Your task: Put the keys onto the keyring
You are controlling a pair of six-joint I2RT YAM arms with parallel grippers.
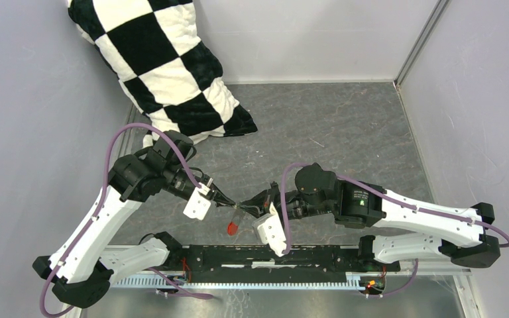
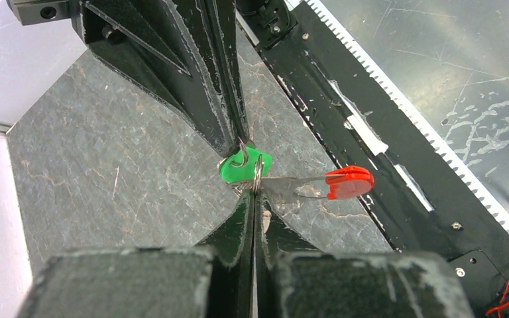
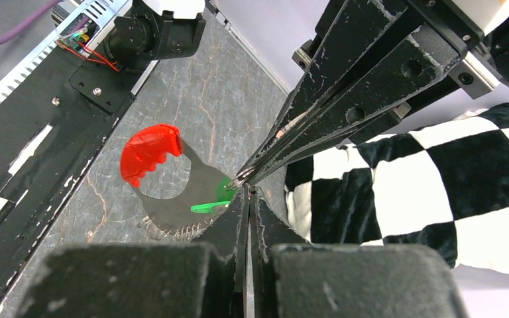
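My left gripper is shut on the thin metal keyring (image 2: 258, 173), which stands up from its fingertips. From the right, my right gripper meets it, also shut; a thin wire end reaches its tips in the left wrist view, but whether it is gripped is unclear. The green key (image 2: 237, 171) hangs right below the right fingertips, with wire curving at its head. The red-topped key (image 3: 151, 151) dangles beside it, its grey part blurred in the right wrist view. From above, only the red piece (image 1: 232, 228) shows clearly below the two grippers.
A black and white checkered cushion (image 1: 166, 73) leans at the back left. The grey floor (image 1: 318, 126) behind the grippers is clear. A black rail with a white toothed strip (image 1: 238, 285) runs along the front, close to the dangling keys.
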